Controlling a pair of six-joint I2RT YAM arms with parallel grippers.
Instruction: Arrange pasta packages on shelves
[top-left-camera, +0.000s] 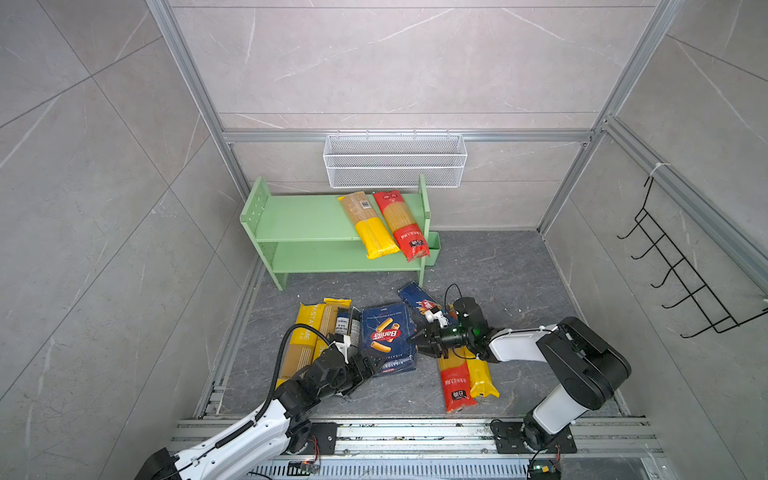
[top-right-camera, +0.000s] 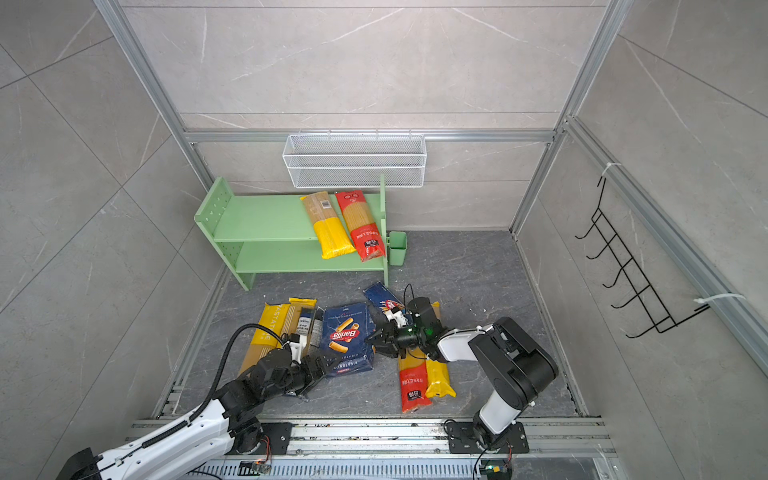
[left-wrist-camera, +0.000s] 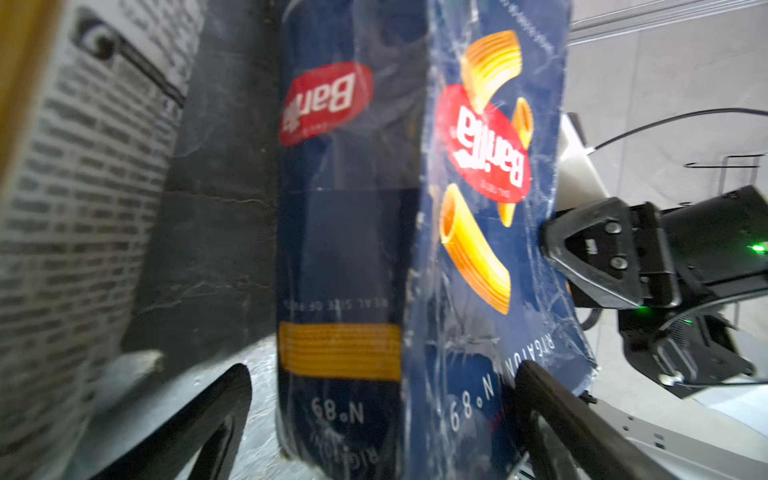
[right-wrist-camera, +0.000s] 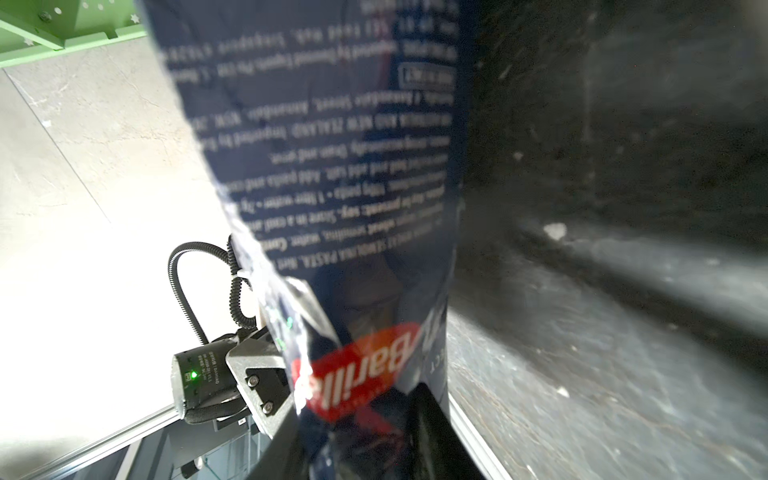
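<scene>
A navy Barilla rigatoni package (top-left-camera: 382, 328) (left-wrist-camera: 352, 240) lies on the floor between the arms. My right gripper (top-left-camera: 424, 344) is shut on its right edge. My left gripper (top-left-camera: 360, 368) is open at the package's left, its fingers either side of its near end in the left wrist view. A green two-tier shelf (top-left-camera: 304, 214) holds a yellow spaghetti bag (top-left-camera: 368, 224) and a red one (top-left-camera: 400, 224) at the right of its top.
Yellow bags (top-left-camera: 308, 328) lie at left; red (top-left-camera: 456, 384) and yellow (top-left-camera: 484, 376) bags and another navy package (top-left-camera: 416, 296) lie at right. A wire basket (top-left-camera: 394, 160) and a black hook rack (top-left-camera: 680, 280) hang on the walls. The shelf's left half is clear.
</scene>
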